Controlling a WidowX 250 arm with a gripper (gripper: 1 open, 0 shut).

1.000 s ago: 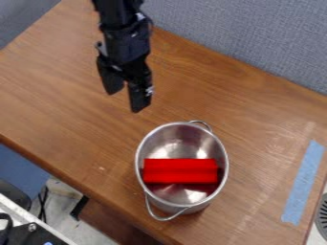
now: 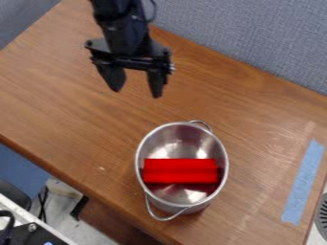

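My gripper point(image 2: 136, 75) hangs open over the wooden table point(image 2: 52, 96) at the upper middle of the camera view, its dark fingers spread apart with nothing seen between them. Below and to the right stands a metal pot point(image 2: 167, 144) with wire handles, holding a bright red block point(image 2: 179, 170) lying crosswise inside it. The gripper is well apart from the pot.
A light blue strip point(image 2: 303, 182) lies at the right of the table. The left and upper right of the table are clear. Dark cables and grey equipment show past the table's lower left edge, and a round object is cut off at the right edge.
The gripper has turned and now shows its two fingers spread sideways, a little higher in the view. The pot and red block have not moved.
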